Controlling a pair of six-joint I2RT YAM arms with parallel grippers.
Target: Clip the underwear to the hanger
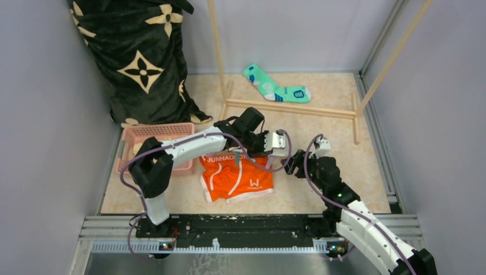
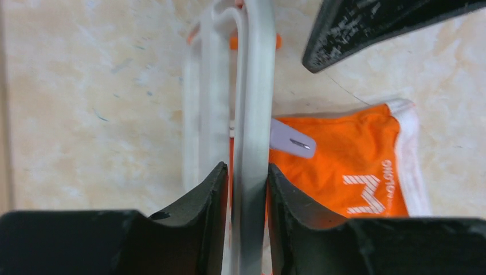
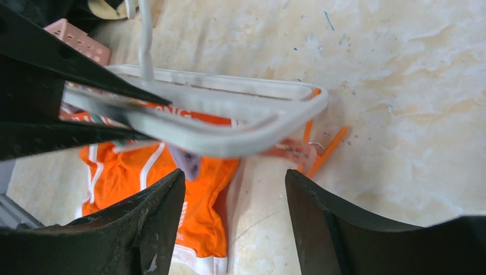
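Orange underwear [image 1: 238,180] with white trim lies flat on the table, its waistband edge partly under the left arm and hanger. The white plastic hanger [image 2: 256,86] passes between the fingers of my left gripper, which press on both sides of its bar. A lilac clip [image 2: 292,140] hangs from it over the underwear's upper edge; whether it grips the cloth I cannot tell. In the right wrist view, the hanger's rounded end [image 3: 309,109] carries an orange clip [image 3: 326,152]. My right gripper is open beside that end, nothing between its fingers.
A pink basket [image 1: 129,152] stands left of the underwear. Behind lie a wooden rack bar [image 1: 292,107] and a green sock [image 1: 278,89]. A dark patterned cloth [image 1: 140,63] fills the back left. Table at the right is clear.
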